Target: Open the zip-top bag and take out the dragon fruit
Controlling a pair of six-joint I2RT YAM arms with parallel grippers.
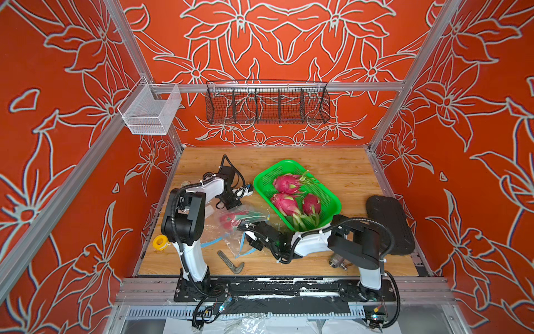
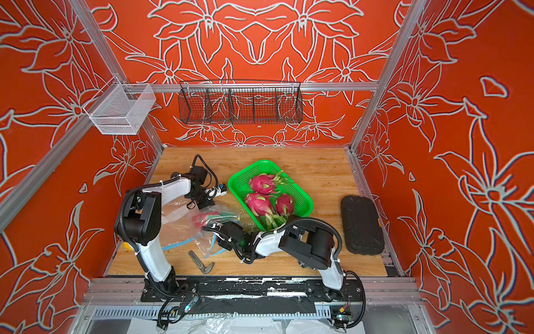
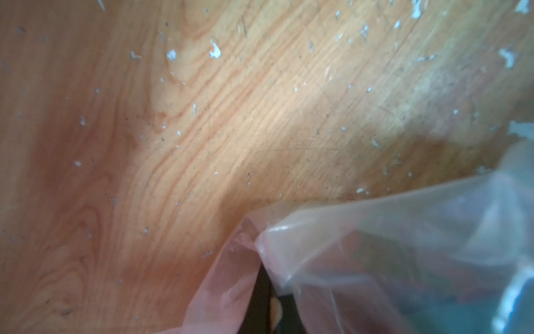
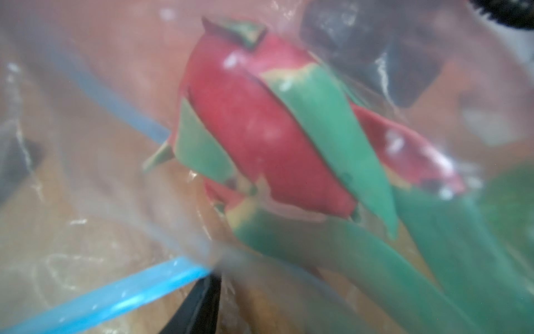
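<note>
The dragon fruit (image 4: 267,128), red with green leaves, lies inside the clear zip top bag (image 4: 100,217) in the right wrist view. A bright blue zip strip (image 4: 133,286) runs along the bag's mouth. My left gripper is shut on a fold of the bag's film, at the bag's far side. My right gripper (image 1: 249,238) is low at the bag's near right side. One of its dark fingers (image 4: 200,306) touches or nearly touches the blue strip; the other is hidden, so its opening cannot be judged.
A green basket (image 1: 332,208) with several dragon fruits stands right of the bag. A grey L-shaped piece (image 1: 229,261), a yellow tape roll (image 1: 160,242) and a metal part (image 1: 336,260) lie nearby. A black case (image 1: 389,224) is at far right. The back of the table is clear.
</note>
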